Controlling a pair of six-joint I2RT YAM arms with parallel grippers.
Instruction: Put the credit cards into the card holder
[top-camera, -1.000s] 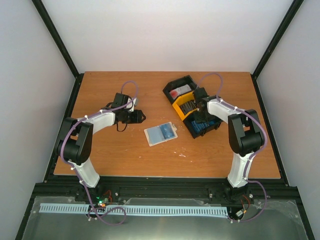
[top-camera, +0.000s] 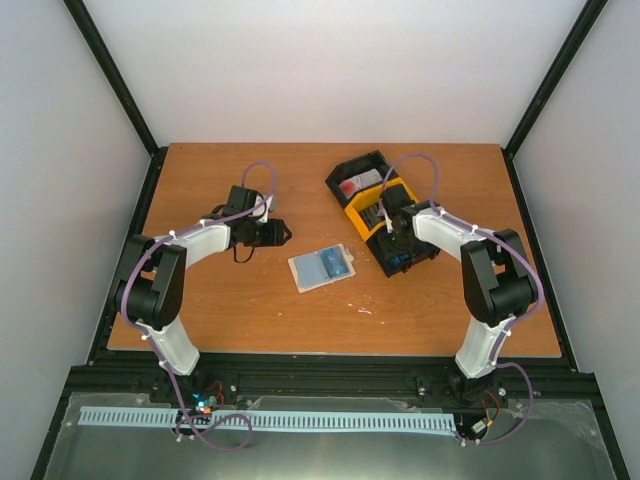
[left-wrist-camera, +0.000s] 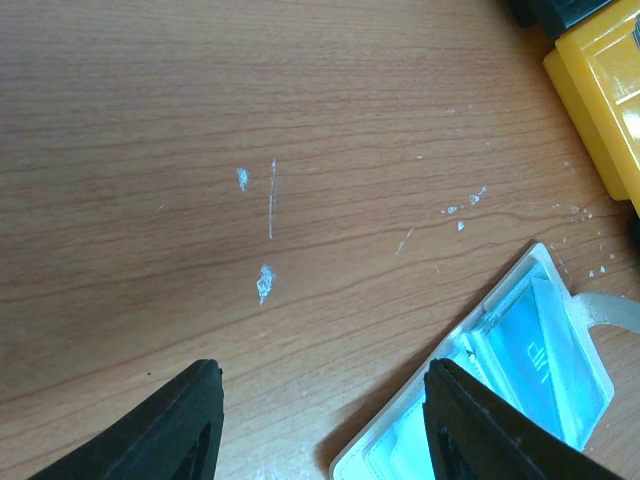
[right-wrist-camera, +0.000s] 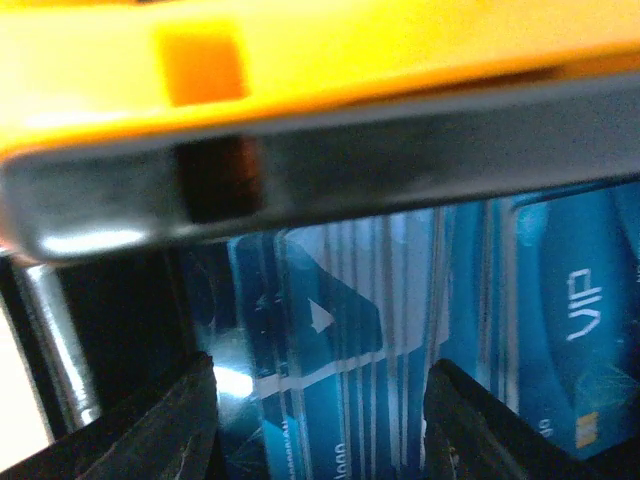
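Note:
The flat translucent card holder (top-camera: 309, 272) lies on the table between the arms, with a blue card (top-camera: 335, 262) showing at its right end; in the left wrist view the holder (left-wrist-camera: 400, 420) appears at lower right. My left gripper stands open over the table to the left of it, nothing between its fingers. Several blue cards (right-wrist-camera: 400, 290) stand in the nearest black bin (top-camera: 392, 268). Above them my right gripper is open, its fingers either side of some cards; whether they touch any I cannot tell.
A yellow bin (top-camera: 358, 208) with dark cards adjoins the black one, and another black bin (top-camera: 338, 184) with red and white cards stands behind. Bin walls (right-wrist-camera: 350, 150) rise close to my right fingers. The table's left and front areas are clear.
My right gripper has shifted slightly left and toward the front over the bins, now covering more of the blue cards. The left arm and the holder have not visibly moved.

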